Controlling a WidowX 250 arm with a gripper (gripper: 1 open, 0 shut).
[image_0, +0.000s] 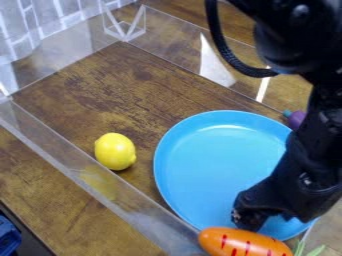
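My gripper (258, 210) is low at the right, its dark fingertips over the lower right part of a blue plate (195, 160). An orange toy carrot (241, 243) with dark stripes lies at the plate's bottom edge, just below my fingertips. A yellow lemon (115, 151) sits left of the plate. A purple object, perhaps an eggplant, shows partly behind my arm at the right. I see nothing held between the fingers.
A clear plastic wall (60, 150) runs along the left, with more clear panels at the back. The wooden surface (120, 95) at the upper left is bare. A dark blue object sits at the lower left edge.
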